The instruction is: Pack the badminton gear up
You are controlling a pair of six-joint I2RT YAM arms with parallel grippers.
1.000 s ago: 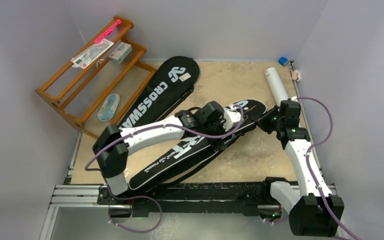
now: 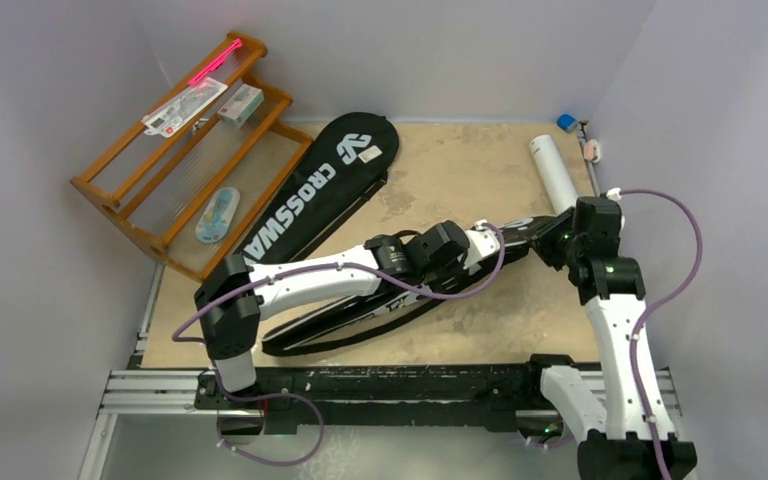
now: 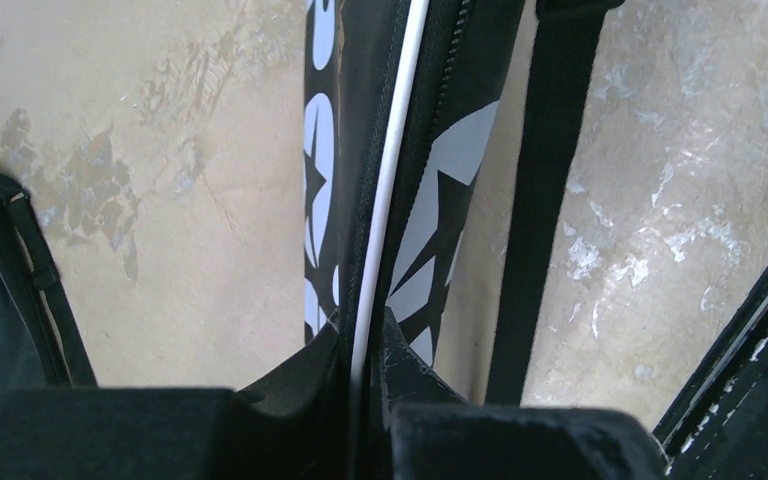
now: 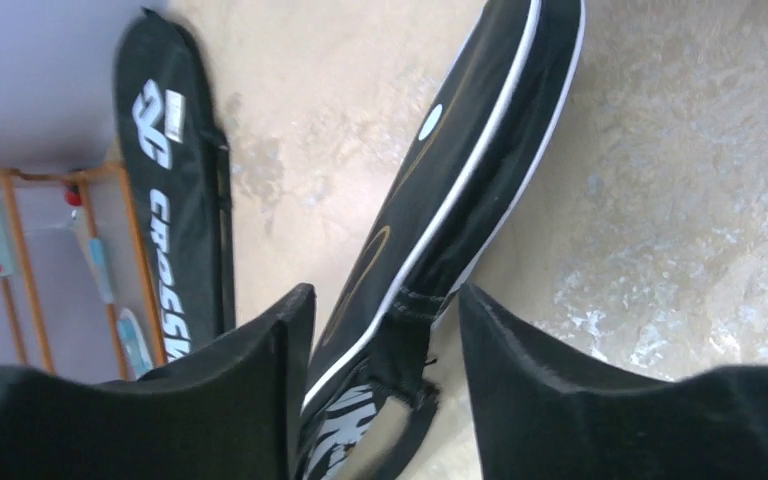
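A black racket bag with white lettering [image 2: 335,325] lies diagonally across the front of the table, raised or tilted in its middle. My left gripper is shut on its piped, zipped edge. In the top view the left arm covers that grip. My right gripper stands part open over the bag's rounded end [image 4: 460,140], its fingers apart on either side of it; whether they touch it is unclear. A second CROSSWAY bag [image 2: 315,180] lies flat at the back left.
A wooden rack [image 2: 165,240] with boxes and a pink item fills the left. A white tube [image 2: 550,165] lies at the back right, beside a small blue object [image 2: 566,122]. Bare table shows at back centre and front right.
The front bag has been lifted and tilted onto its side by my left gripper, which moved slightly toward the right. The right arm has moved right, toward the camera.
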